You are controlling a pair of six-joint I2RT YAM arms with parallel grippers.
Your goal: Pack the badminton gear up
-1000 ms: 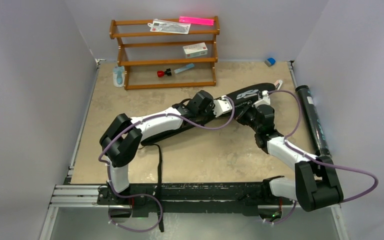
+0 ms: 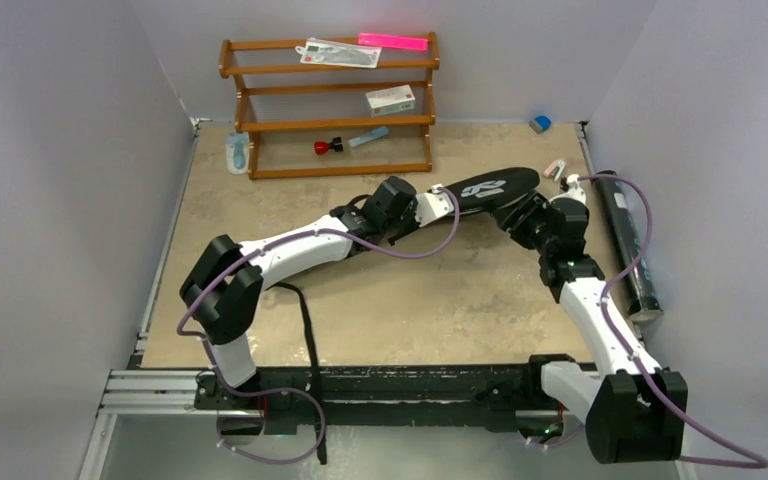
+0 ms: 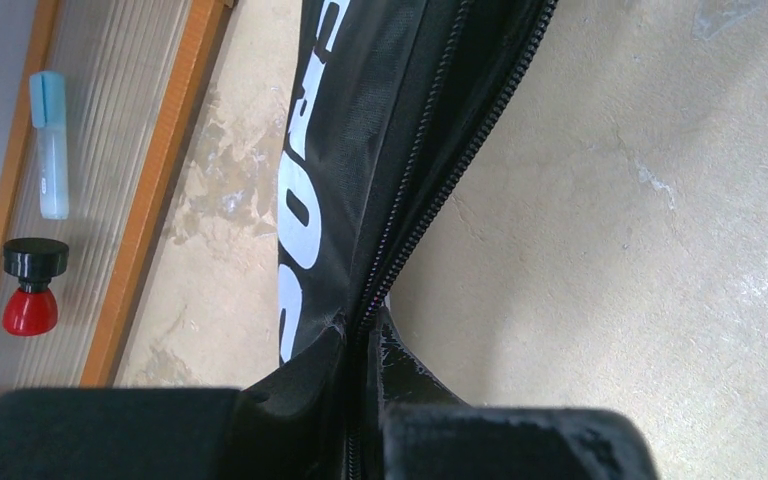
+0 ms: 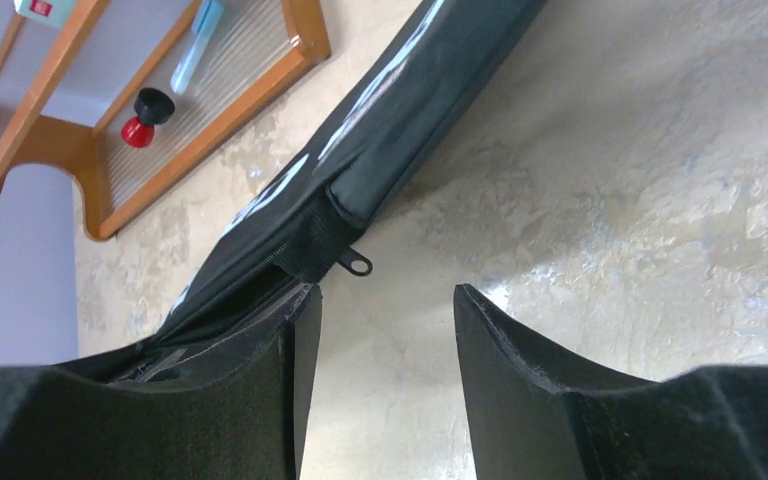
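Observation:
A long black racket bag (image 2: 500, 183) with white lettering lies slantwise across the middle of the table. Its zipper (image 3: 430, 215) is parted in the left wrist view. My left gripper is shut on the bag's fabric along the zipper line, and the left arm covers much of the bag from above. Beside the bag's right part, my right gripper stands open with nothing between its fingers. A zipper pull (image 4: 356, 262) with a small ring sticks out from the bag, just ahead of those fingers and nearer the left one.
Behind the bag stands a wooden rack (image 2: 340, 172) with a pink strip (image 2: 393, 41), a white box (image 2: 390, 100) and a red-and-black item (image 2: 328, 146). A dark tube (image 2: 628, 245) lies along the right wall. A strap (image 2: 308, 325) hangs over the front edge. Front-centre table is clear.
My right gripper has moved right along the bag. The bag's right end and the strap have shifted slightly left, and the left arm has moved a little left too.

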